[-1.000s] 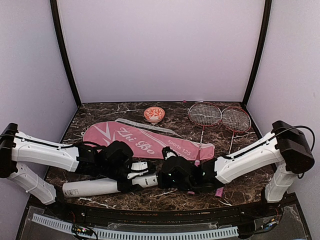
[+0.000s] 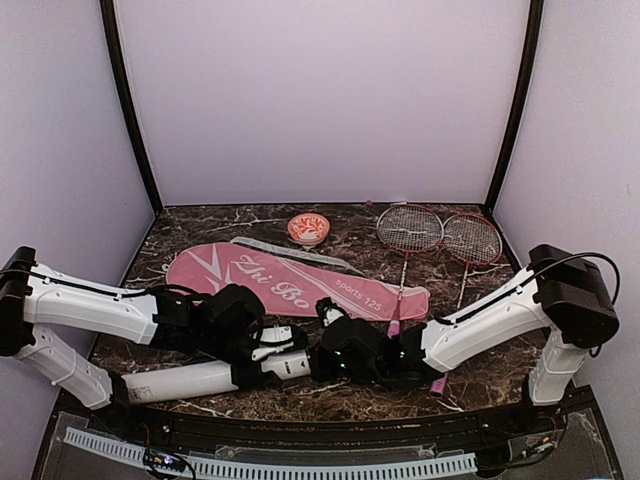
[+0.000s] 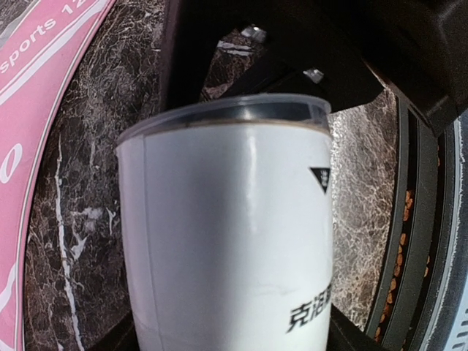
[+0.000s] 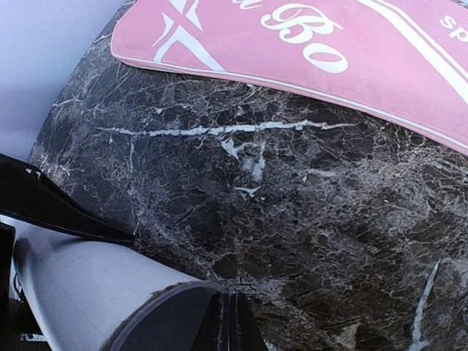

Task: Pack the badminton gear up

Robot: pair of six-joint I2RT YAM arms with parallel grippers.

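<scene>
A long white tube (image 2: pixel 190 380) lies along the table's front edge, its left part on the left. My left gripper (image 2: pixel 272 362) is shut around it near its right end. In the left wrist view that end of the tube (image 3: pixel 234 227) shows a clear rim; in the right wrist view the tube's end (image 4: pixel 110 285) looks open and dark inside. My right gripper is shut, its tips overlapping the rim; whether they touch it I cannot tell. Behind the arms lies the pink racket bag (image 2: pixel 225 262). Two rackets (image 2: pixel 408 228) rest at the right.
An orange-and-white bowl (image 2: pixel 308 229) stands at the back, behind the bag. A second racket head (image 2: pixel 472 240) is beside the first, with handles pointing to the front. Bare dark marble (image 4: pixel 219 183) lies between bag and tube. A grille (image 2: pixel 270 468) runs along the front.
My right gripper has shifted slightly left, against or close to the tube's end. The tube and my left gripper have moved only a little. Bag, bowl and rackets stay put.
</scene>
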